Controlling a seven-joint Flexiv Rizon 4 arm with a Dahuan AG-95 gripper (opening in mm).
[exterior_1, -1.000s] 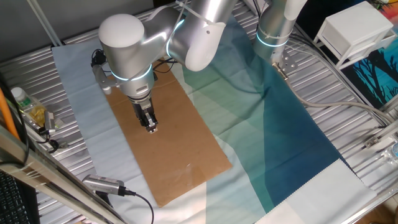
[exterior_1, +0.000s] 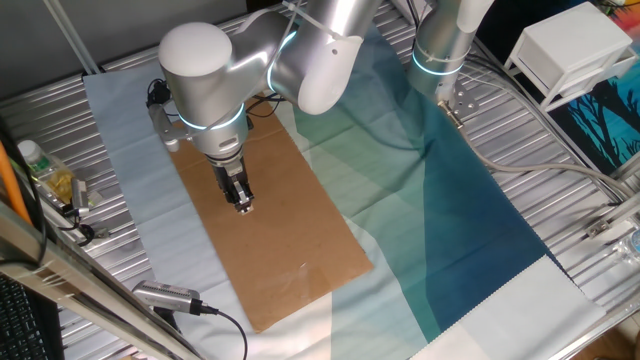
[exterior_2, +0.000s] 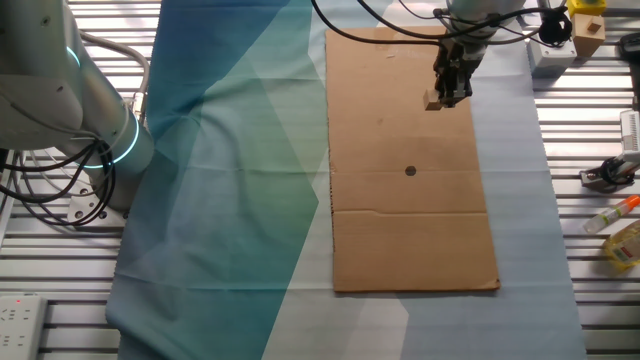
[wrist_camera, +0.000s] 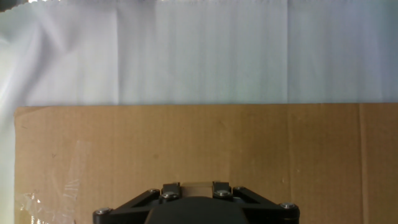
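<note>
A small wooden block (exterior_2: 432, 100) shows at the tip of my gripper (exterior_2: 450, 98) in exterior view 2. In the wrist view its tan top (wrist_camera: 197, 190) fills the space between the two black fingers, so the gripper is shut on it. Beneath lies a flat brown cardboard sheet (exterior_1: 290, 240); the gripper is over its left part in exterior view 1. How far the block is above the cardboard is hard to tell. A dark round spot (exterior_2: 410, 171) marks the sheet in exterior view 2.
A blue, green and grey cloth (exterior_1: 390, 190) spreads under the cardboard. The metal base of my arm (exterior_1: 440, 55) stands at the back. A silver cylindrical device (exterior_1: 167, 296) with a cable sits near the left front, and bottles (exterior_2: 625, 245) stand beyond the cloth. Most of the cardboard is clear.
</note>
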